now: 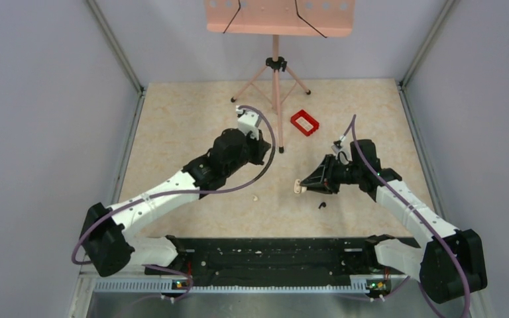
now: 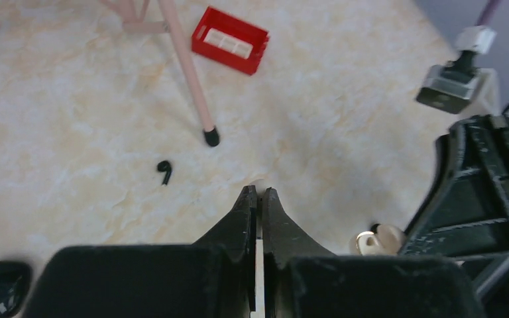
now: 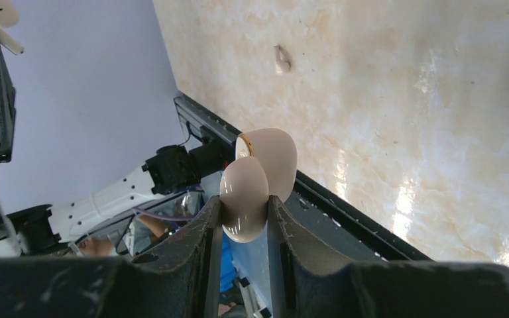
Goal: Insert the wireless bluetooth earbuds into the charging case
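My right gripper is shut on the cream charging case [image 3: 273, 159], seen at the bottom centre of the right wrist view and at mid-table in the top view. My left gripper is raised up and left of it, shut; whether anything small and pale sits at its tips is hard to tell. A light earbud [image 1: 256, 198] lies on the table left of the case. Dark earbud-like pieces [image 1: 322, 205] [image 2: 164, 171] lie on the table.
A red tray [image 1: 304, 122] sits at the back, beside the music stand's tripod leg [image 1: 280, 126]. A dark rounded object [image 2: 3, 288] shows low left in the left wrist view. The back left part of the table [image 1: 166, 126] is clear.
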